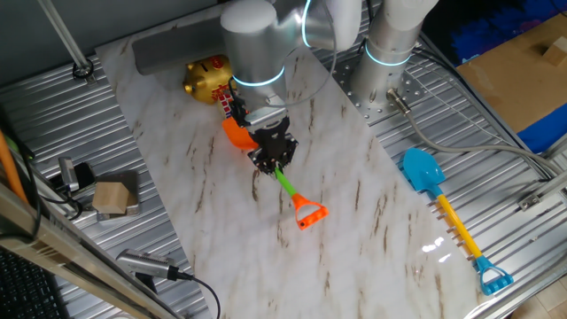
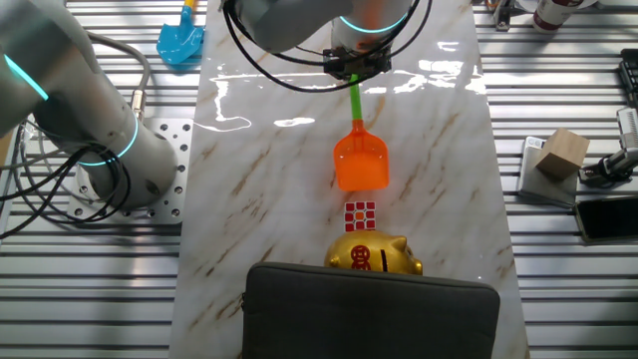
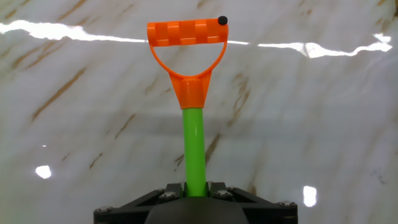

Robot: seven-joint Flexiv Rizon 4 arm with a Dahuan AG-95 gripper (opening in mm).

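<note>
A toy shovel with an orange handle (image 1: 309, 213), a green shaft (image 3: 194, 146) and an orange blade (image 2: 361, 162) is at the middle of the marble-patterned board. My gripper (image 1: 276, 167) is around its green shaft. In the wrist view the fingers (image 3: 222, 193) close in on the shaft from both sides, shut on it, with the handle extending away from them. Seen from exterior view 1, the arm covers part of the blade. Whether the shovel rests on the board or is slightly raised, I cannot tell.
Beyond the blade lie a red-and-white cube (image 2: 360, 215), a golden piggy bank (image 2: 375, 251) and a dark grey case (image 2: 371, 314). A blue-and-yellow shovel (image 1: 453, 220) lies along the board's right side. A wooden block (image 1: 111, 198) sits off the left side. The board's front half is clear.
</note>
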